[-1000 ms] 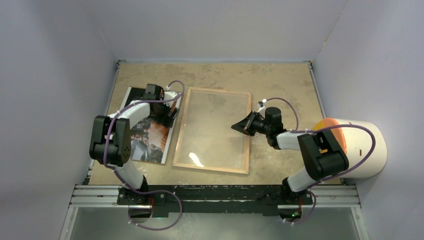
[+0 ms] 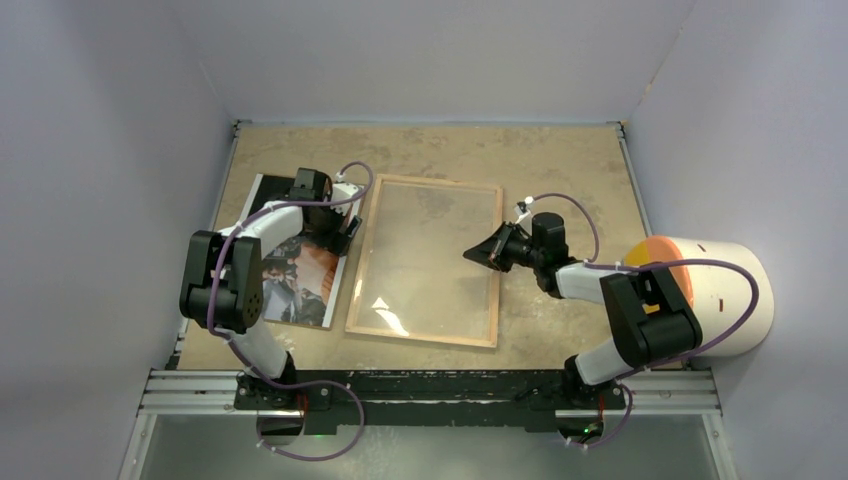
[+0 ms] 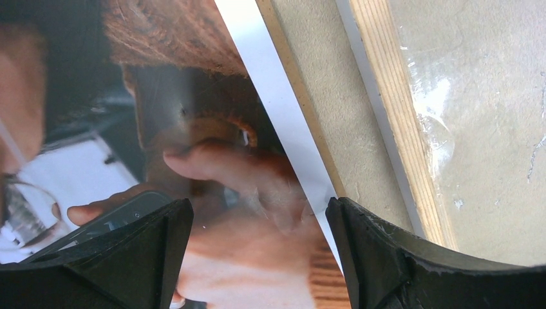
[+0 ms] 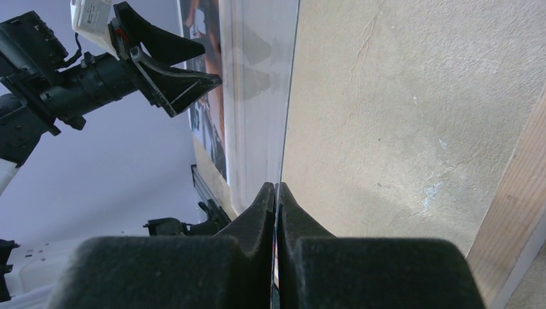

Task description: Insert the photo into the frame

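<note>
On the left of the top view lies the photo, dark and partly under my left arm. To its right is the flat wooden frame. My left gripper is open over the photo's right part; in the left wrist view its fingers stand apart above the picture, one near the white border. Toward the frame's right side, my right gripper is shut. In the right wrist view, the edge of a thin clear sheet runs between its fingertips, and the sheet mirrors the left gripper faintly.
A white cylinder with an orange end stands at the right, behind the right arm. A narrow strip of tabletop separates the photo from the frame. Bare table shows at the back right. Purple cables loop over both arms.
Both arms are nearly still, with the left gripper a touch farther right. The glare over the frame's lower left has shifted and now shows as two bright patches.
</note>
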